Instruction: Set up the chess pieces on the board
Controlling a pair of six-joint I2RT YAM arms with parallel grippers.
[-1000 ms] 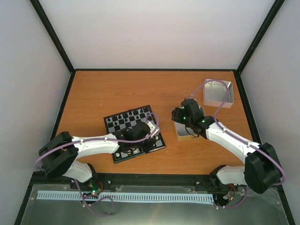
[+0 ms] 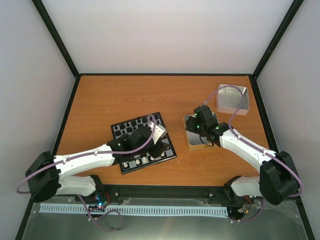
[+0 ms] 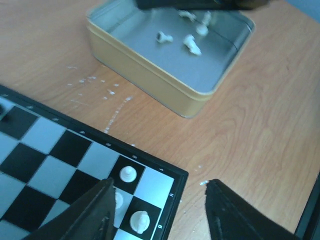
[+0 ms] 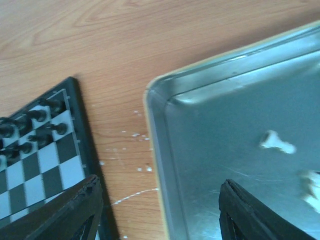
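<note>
The chessboard (image 2: 125,168) holds black pieces along its far side and white pieces on the near side; in the left wrist view white pieces (image 3: 140,221) stand at its corner. My left gripper hangs above that corner, its fingers apart with nothing seen between them. My right gripper is open over the left rim of the beige tin (image 4: 196,135), in which several white pieces (image 4: 277,143) lie on their sides. Black pieces (image 4: 59,128) stand in rows on the board in the right wrist view.
A second, pinkish container (image 2: 232,109) stands at the back right. The wooden table (image 2: 100,95) is clear at the back left. A dark frame runs along the table's edges.
My left arm has risen from low over the board's near right part, its wrist tilting and shifting slightly. My right arm has barely moved.
</note>
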